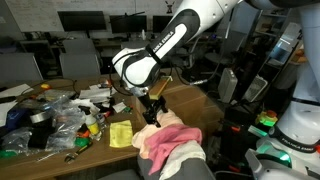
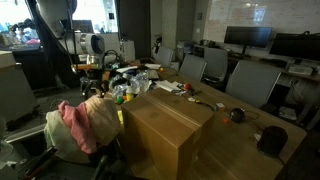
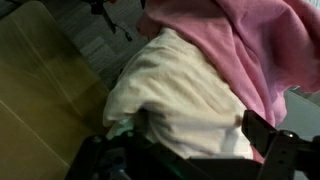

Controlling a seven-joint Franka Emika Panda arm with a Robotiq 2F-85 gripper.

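Observation:
My gripper (image 1: 153, 106) stands open, pointing down above a pile of cloths. In the wrist view its dark fingers (image 3: 258, 132) are spread wide, with a cream cloth (image 3: 185, 90) beneath and partly behind them. Whether the fingers touch that cloth I cannot tell. A pink cloth (image 3: 235, 35) lies against the cream one at the upper right. In exterior view 1 the pink cloth (image 1: 168, 137) overlaps the cream cloth (image 1: 148, 131), and a grey cloth (image 1: 182, 158) hangs in front. From the other side, the cream cloth (image 2: 98, 118) and the pink one (image 2: 76, 127) appear side by side.
A large cardboard box (image 2: 165, 125) stands close beside the cloths. On the table, a yellow cloth (image 1: 121, 134), clear plastic bags (image 1: 65, 118) and small bottles crowd the left side. Office chairs (image 1: 80, 66) stand behind the table.

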